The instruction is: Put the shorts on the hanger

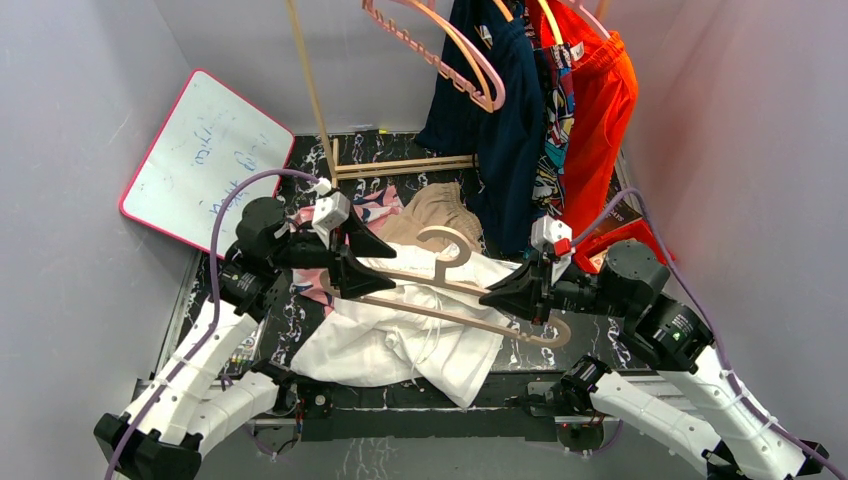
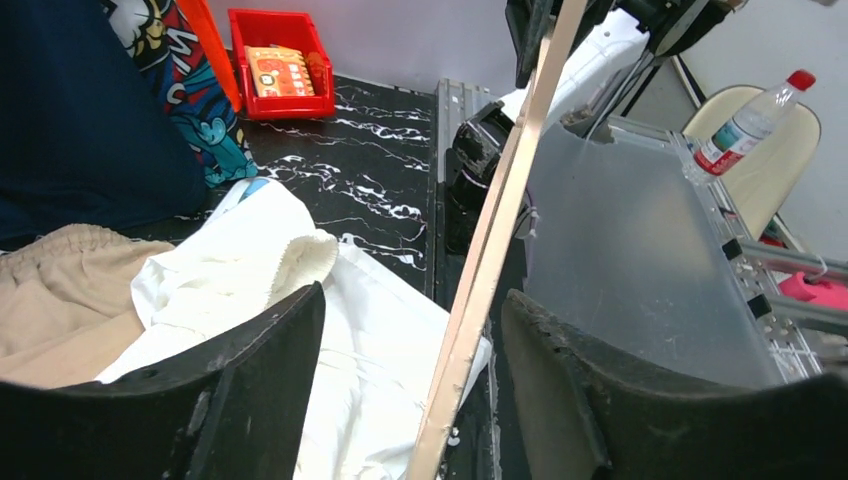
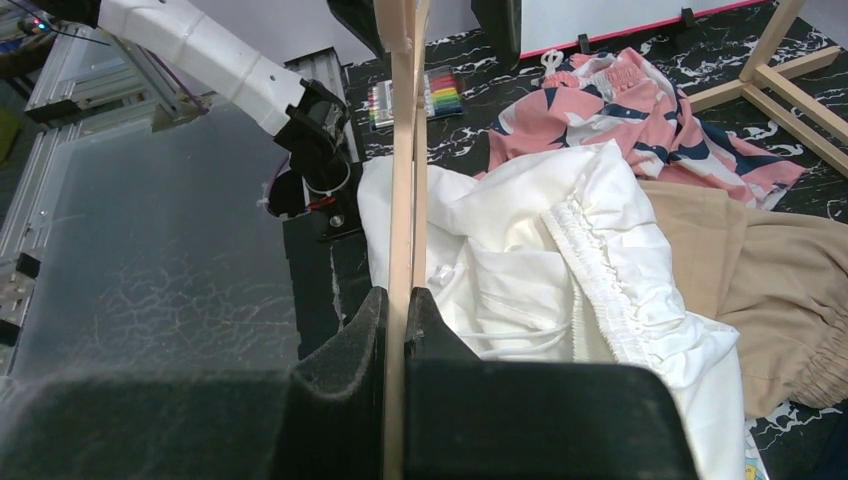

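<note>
Over the table hangs a beige hanger (image 1: 441, 314), its hook toward the back, with my right gripper (image 1: 487, 296) shut on its right part. My left gripper (image 1: 392, 269) is around the hanger's left part, its fingers part open. In the left wrist view the hanger (image 2: 478, 300) runs between the two fingers without filling the gap. The right wrist view has the hanger (image 3: 402, 200) pinched between the fingertips. White shorts (image 1: 400, 340) with a gathered waistband lie below the hanger on the table.
Tan shorts (image 1: 436, 212) and pink patterned shorts (image 3: 620, 120) lie behind the white ones. Clothes, including orange shorts (image 1: 603, 130), hang at the back right. A whiteboard (image 1: 205, 155) leans at the left; a red basket (image 2: 282, 65) stands on the right.
</note>
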